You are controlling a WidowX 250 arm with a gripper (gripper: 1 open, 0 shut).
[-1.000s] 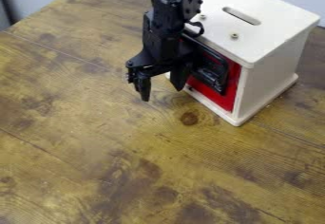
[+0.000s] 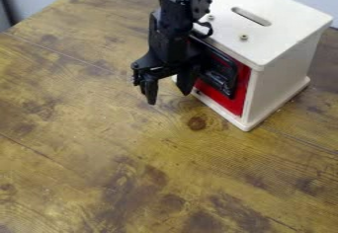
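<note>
My black gripper (image 2: 166, 83) hangs low over the wooden table, just left of the front of a white box (image 2: 271, 39). Its fingers point down and stand apart, with nothing visible between them. Behind the gripper, the box's front shows a red panel (image 2: 226, 101) with a dark piece (image 2: 222, 75) in it, partly hidden by the arm.
The wooden table (image 2: 93, 158) is bare to the left and in front. The box takes up the back right. A pale wall shows at the top corners.
</note>
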